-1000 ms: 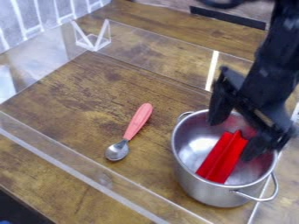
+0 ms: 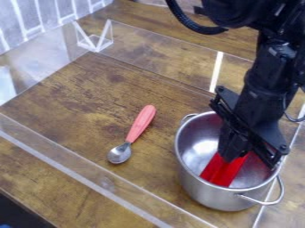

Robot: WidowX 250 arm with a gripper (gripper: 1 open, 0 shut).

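Note:
My black gripper (image 2: 238,134) reaches down from the upper right into a steel pot (image 2: 202,187) with wire handles at the right front of the table. A red object (image 2: 222,167) lies in the pot under the gripper, partly hidden by it. The fingertips are hard to make out; the gripper looks shut, and whether anything is between its fingers is unclear. A spoon with a pink handle (image 2: 142,122) lies left of the pot.
The wooden table (image 2: 78,93) is clear at the left and back, bordered by transparent edging. A clear V-shaped stand is at the top left.
My gripper has come down lower into the pot over the red object, and its fingers have drawn together, covering more of it.

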